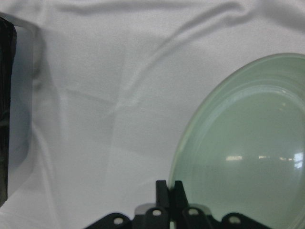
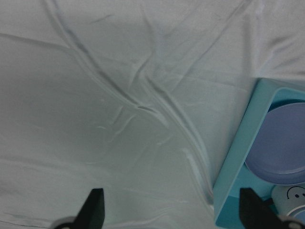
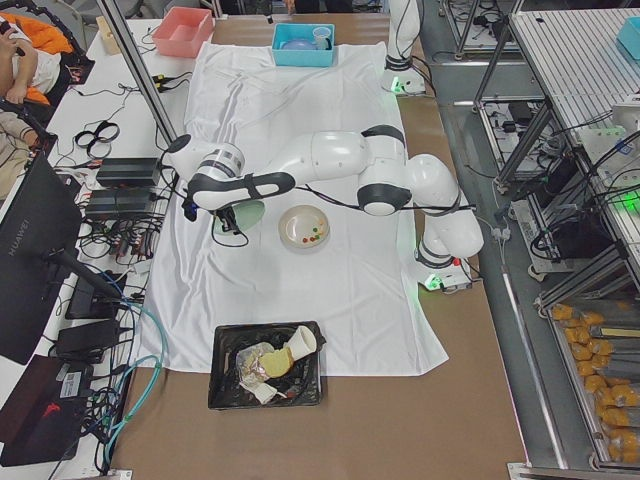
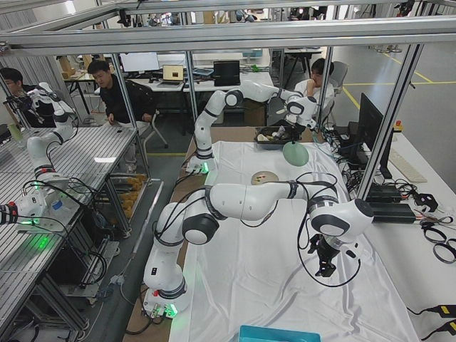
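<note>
My left gripper is shut on the rim of a green plate (image 4: pixel 295 154), which it holds raised and tilted above the white cloth. The plate (image 1: pixel 243 133) fills the lower right of the left wrist view and is partly behind the arm in the camera left view. A beige dish (image 3: pixel 303 227) with small coloured pieces lies on the cloth. My right gripper (image 4: pixel 324 258) hangs open, nothing between its fingers, beside a blue bin (image 2: pixel 238 143) holding a purple plate (image 2: pixel 279 143) and a cup.
A black lined tray (image 3: pixel 225 380) with a white cup, a yellow item and wrappers sits at the cloth's near end in the camera left view. Cables and equipment crowd the side table. A pink bin (image 3: pixel 183 30) stands in the far corner.
</note>
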